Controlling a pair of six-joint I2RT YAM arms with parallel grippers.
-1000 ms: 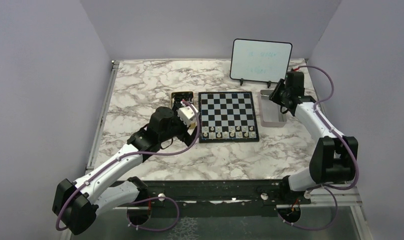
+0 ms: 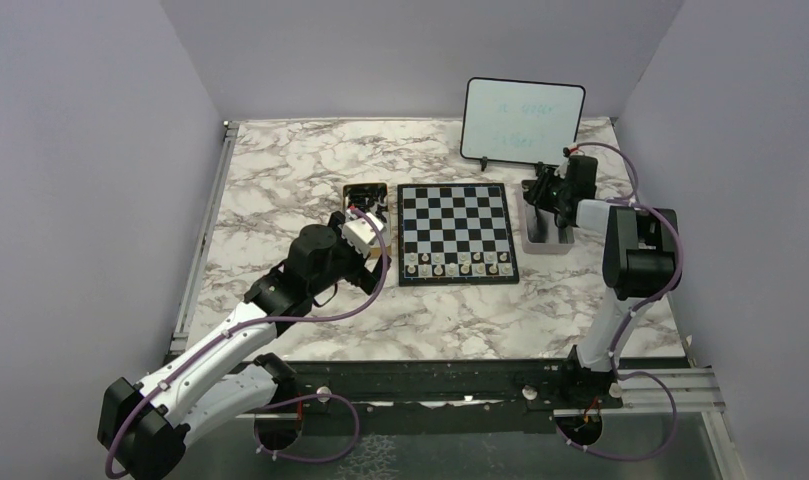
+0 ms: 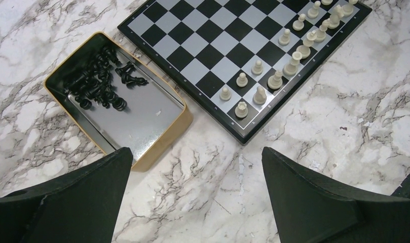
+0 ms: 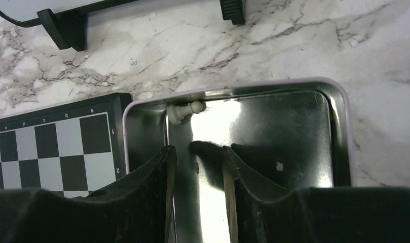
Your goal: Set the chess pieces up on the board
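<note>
The chessboard (image 2: 458, 215) lies mid-table, with white pieces standing in two rows along its near side. In the left wrist view, a white rook (image 3: 241, 110) stands on the corner square. Black pieces (image 3: 99, 81) lie heaped in one end of the left tray (image 3: 164, 142). Above the table by that tray, my left gripper is wide open and empty. A single white pawn (image 4: 184, 111) lies on its side in a far corner of the right tray (image 4: 233, 87). Over this tray hangs my right gripper, part open, nothing between its fingers, the pawn beyond its tips.
Behind the right tray stands a whiteboard (image 2: 522, 120) on small black feet (image 4: 233, 11), close to the tray's far rim. Bare marble table (image 2: 290, 170) stretches left of the left tray and in front of the board.
The right gripper has moved leftward over the right tray, its arm folding in behind it. My left arm has shifted slightly to the left and toward the front.
</note>
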